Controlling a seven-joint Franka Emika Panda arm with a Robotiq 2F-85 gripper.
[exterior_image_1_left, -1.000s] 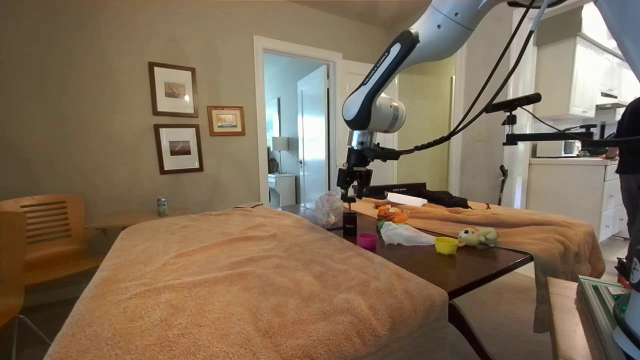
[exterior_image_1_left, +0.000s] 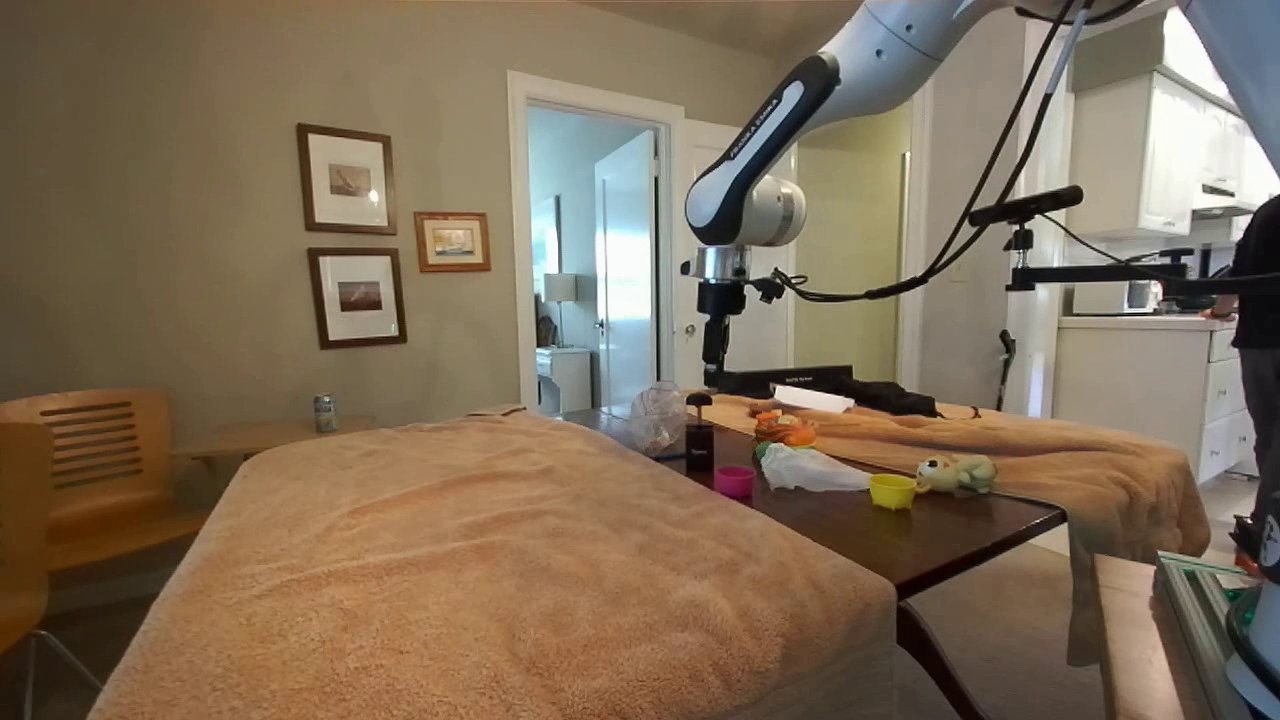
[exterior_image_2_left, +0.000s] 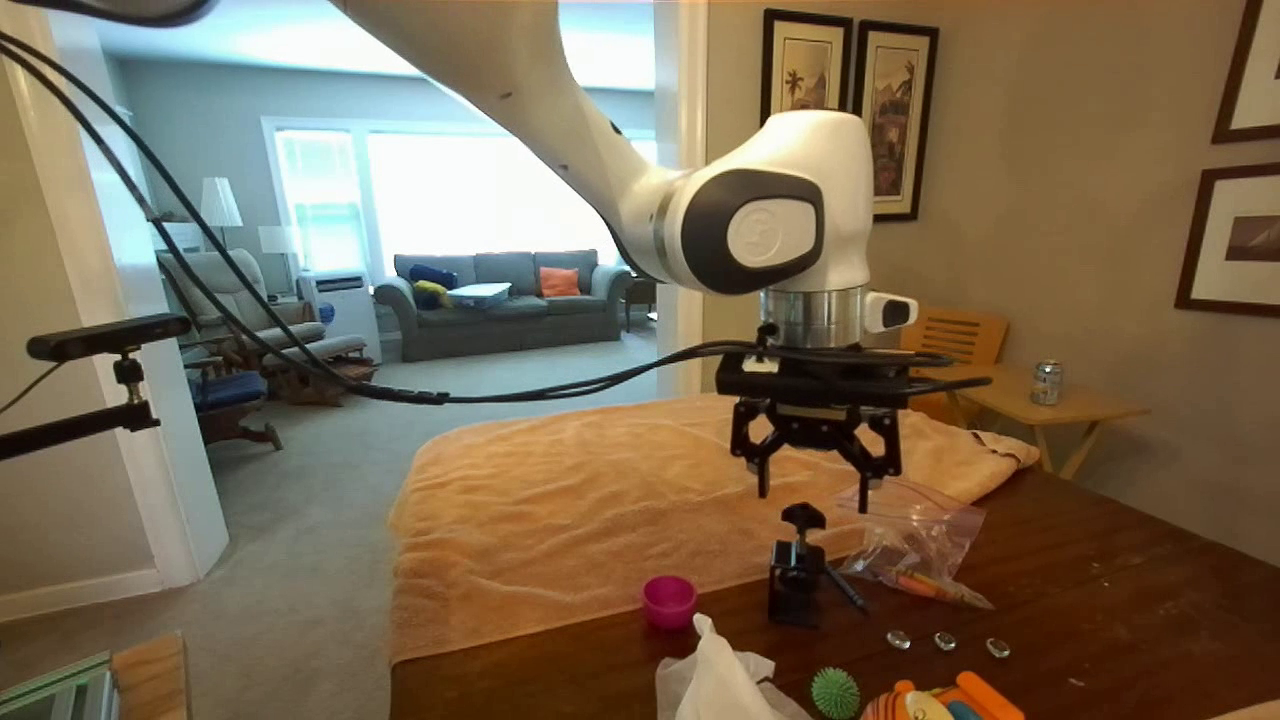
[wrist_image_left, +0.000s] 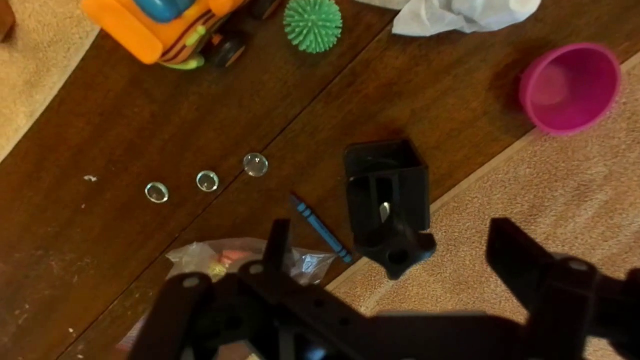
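My gripper (exterior_image_2_left: 813, 490) hangs open above the dark wooden table, its fingers pointing down and well apart with nothing between them. Below it stands a black clamp (exterior_image_2_left: 794, 582) with a knob on top, close to the table's edge. From the wrist, the clamp (wrist_image_left: 390, 192) appears between the two fingers in the picture, its knob nearest the camera. Beside it lie a blue crayon (wrist_image_left: 324, 231) and a clear plastic bag (wrist_image_left: 225, 252) with colourful things in it, partly covered by one finger. A magenta cup (wrist_image_left: 570, 90) sits at the table's edge.
Three clear glass beads (wrist_image_left: 207, 180) lie on the table near a green spiky ball (wrist_image_left: 312, 25) and an orange toy (wrist_image_left: 174, 30). White crumpled tissue (exterior_image_1_left: 810, 469), a yellow cup (exterior_image_1_left: 891, 491) and a green plush toy (exterior_image_1_left: 956, 474) are nearer the robot base. Orange towels (exterior_image_1_left: 516, 564) cover neighbouring surfaces.
In exterior view 1 the gripper has turned about its wrist, from both fingers showing to nearly edge-on. It now hangs straighter and slightly higher. The tabletop objects look unmoved.
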